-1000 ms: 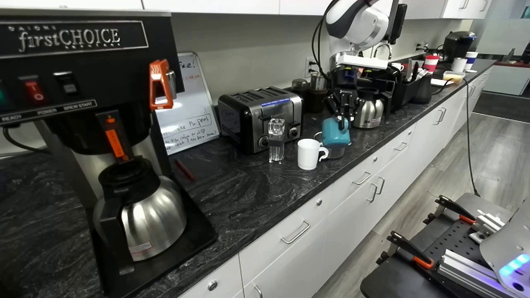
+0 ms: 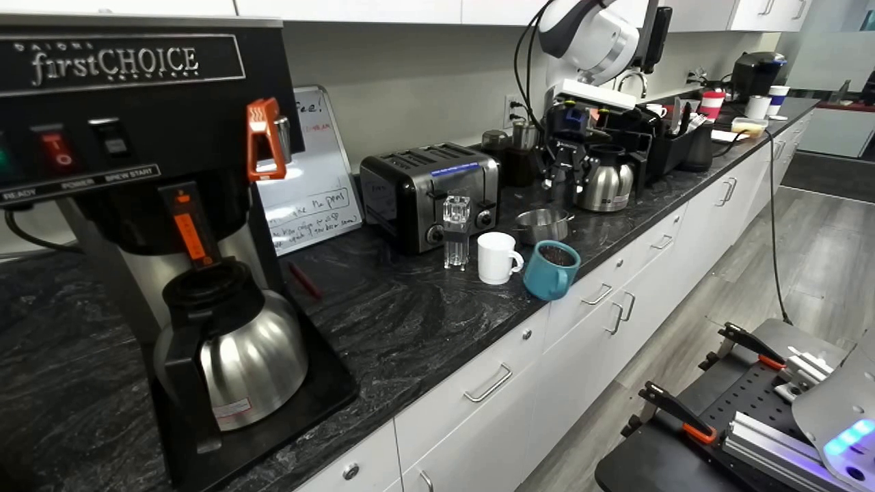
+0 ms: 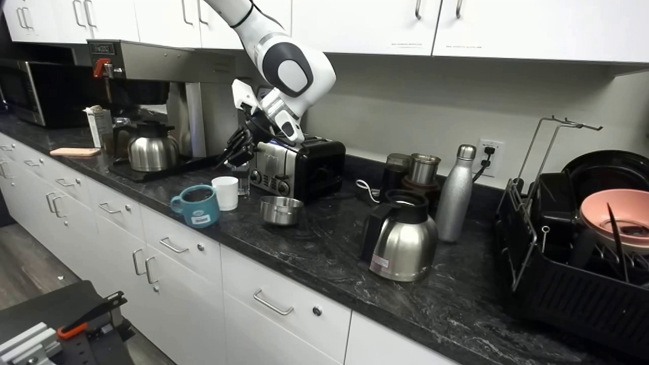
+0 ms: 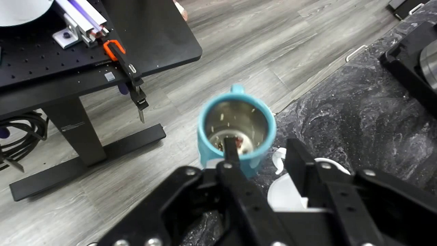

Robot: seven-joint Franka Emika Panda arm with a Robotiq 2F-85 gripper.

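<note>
A teal mug (image 2: 542,277) is falling off the counter at its front edge, beside a white mug (image 2: 494,260). In exterior view 2 the teal mug (image 3: 201,214) looks upright, with the white mug (image 3: 225,193) just to its right. My gripper (image 3: 229,155) is above and behind the two mugs. In the wrist view my open gripper has one finger overlapping the near rim of the teal mug (image 4: 209,144); loose bits show at the mug's bottom. The white mug (image 4: 285,194) is partly hidden below the other finger. Neither mug is gripped.
A metal bowl (image 3: 281,212), a clear grinder (image 2: 456,235) and a toaster (image 2: 431,193) crowd the mugs. A steel carafe (image 3: 404,246) stands farther along. Open counter (image 2: 394,320) lies between the mugs and the coffee maker (image 2: 146,98).
The teal mug was up at my gripper by the metal bowl; now it is loose and falling at the counter's front edge. The white mug has shifted slightly left in exterior view 1. My gripper has turned.
</note>
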